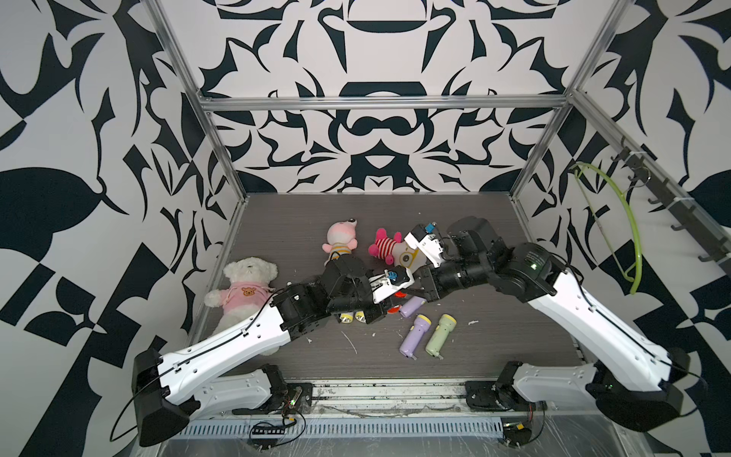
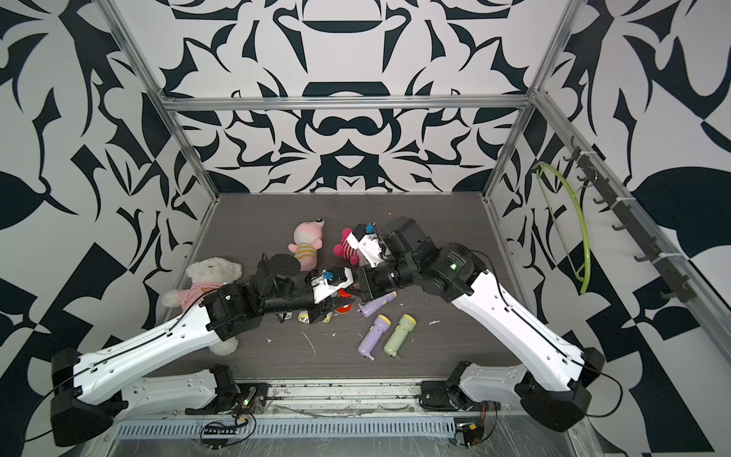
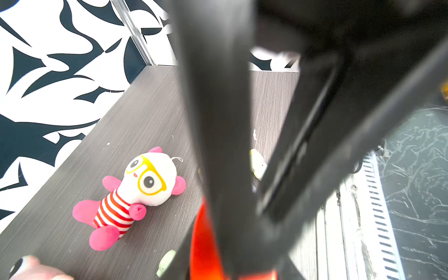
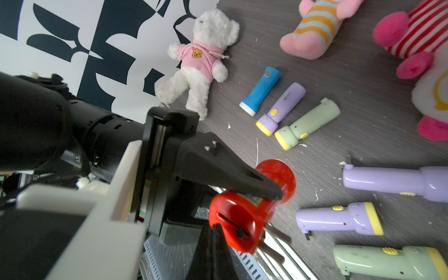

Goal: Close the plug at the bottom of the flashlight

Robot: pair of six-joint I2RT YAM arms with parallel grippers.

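Note:
My left gripper is shut on a red flashlight (image 4: 279, 179) and holds it above the table. Two metal plug prongs (image 4: 275, 249) stick out from the flashlight's near end. My right gripper is shut, its fingertips close beside that red end; whether they touch it cannot be told. In the top left view the left gripper (image 1: 392, 298) and right gripper (image 1: 425, 291) meet over the middle of the table. Large dark right-arm parts fill much of the left wrist view, where only a red piece of the flashlight (image 3: 205, 245) shows.
Purple flashlights (image 4: 333, 219) and green flashlights (image 4: 387, 261) lie on the table near the grippers, with a blue flashlight (image 4: 260, 91) farther off. A white bear (image 4: 200, 63) sits at the left side. A striped toy (image 3: 135, 191) lies at the back.

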